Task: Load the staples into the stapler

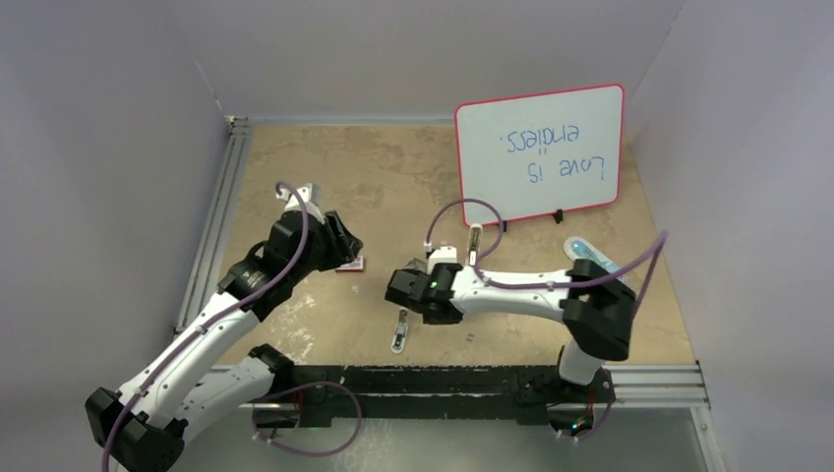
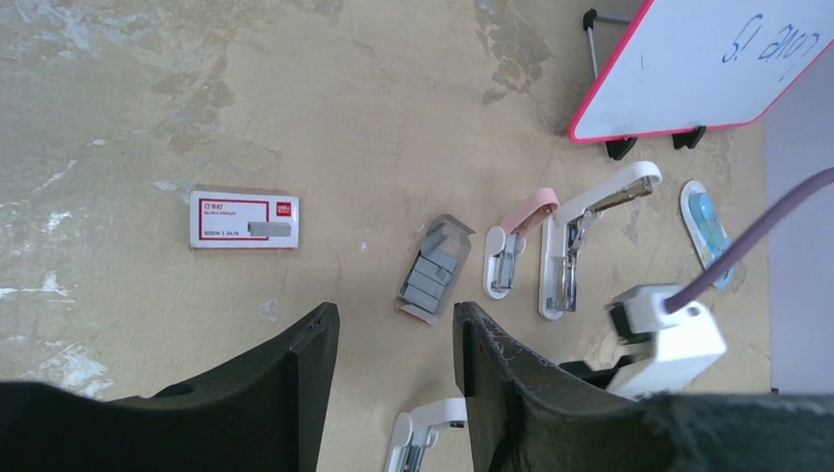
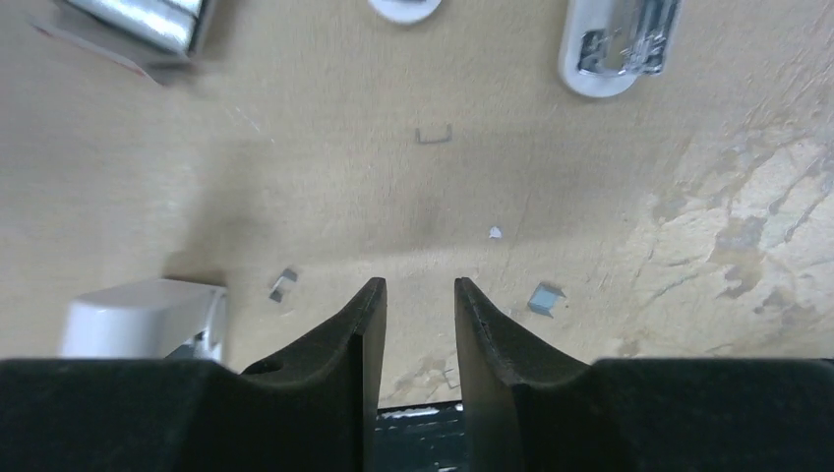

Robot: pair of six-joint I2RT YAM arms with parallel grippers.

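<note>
My left gripper is open and empty, above the table near the white-and-red staple box (image 2: 244, 219). An open grey tray (image 2: 435, 271) holds several grey staple strips. To its right stand a pink stapler (image 2: 506, 254) and a larger white stapler (image 2: 558, 265), both opened. A third, white stapler (image 1: 399, 334) lies open near the front edge, partly hidden by the right finger in the left wrist view. My right gripper is open over the table, with nothing between its fingers; the stapler's white top (image 3: 143, 320) is at its lower left.
A loose staple (image 3: 433, 136) and small grey bits (image 3: 544, 299) lie on the table. The whiteboard (image 1: 541, 152) stands at the back right, with a blue-and-white item (image 1: 598, 258) in front of it. The table's back left is clear.
</note>
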